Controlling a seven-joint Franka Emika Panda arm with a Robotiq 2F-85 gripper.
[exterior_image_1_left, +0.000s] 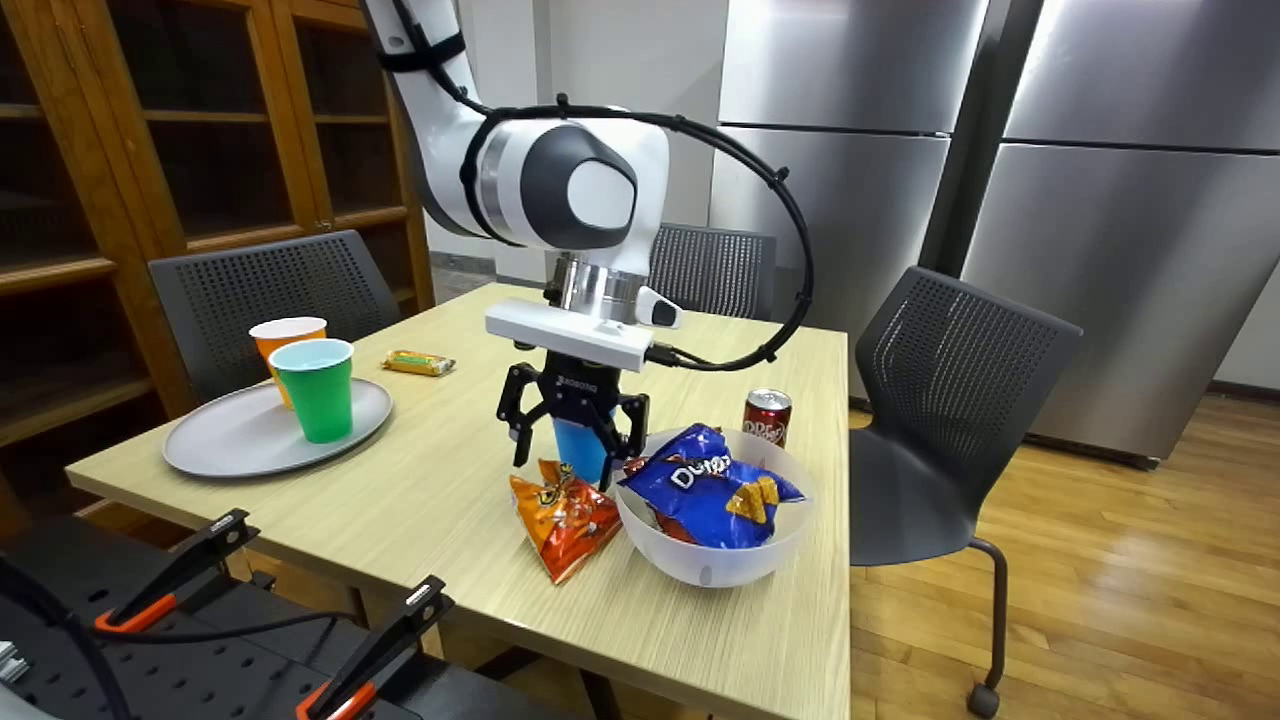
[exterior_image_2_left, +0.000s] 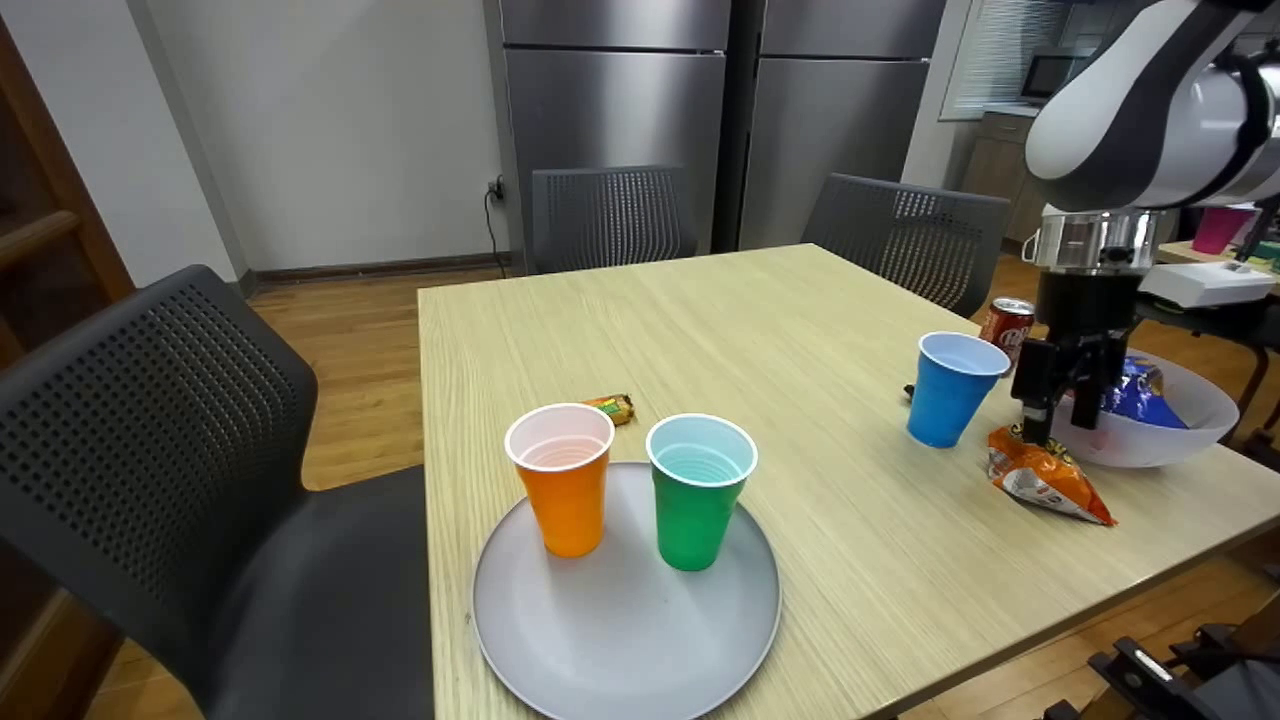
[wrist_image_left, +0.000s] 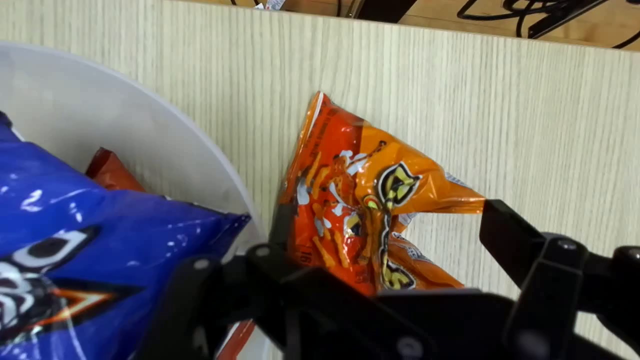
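Observation:
An orange chip bag (exterior_image_1_left: 567, 524) lies on the table just left of the white bowl (exterior_image_1_left: 713, 565). My gripper (exterior_image_1_left: 565, 470) is open, low above the bag's far side, its fingers spread wide. In the wrist view the orange bag (wrist_image_left: 342, 204) shows between the two fingers, one near the bowl's rim and the other at the bag's right corner. Whether they touch the bag is hard to tell. A blue Doritos bag (exterior_image_1_left: 716, 484) fills the bowl, with a red packet (wrist_image_left: 114, 171) partly hidden beneath it.
Behind the gripper stands a blue cup (exterior_image_2_left: 954, 390). A soda can (exterior_image_1_left: 768, 416) is beyond the bowl. The grey plate (exterior_image_2_left: 626, 648) carries an orange cup (exterior_image_2_left: 560, 486) and a green cup (exterior_image_2_left: 699, 494); a small wrapped snack (exterior_image_1_left: 417, 362) lies behind. The table's middle is clear.

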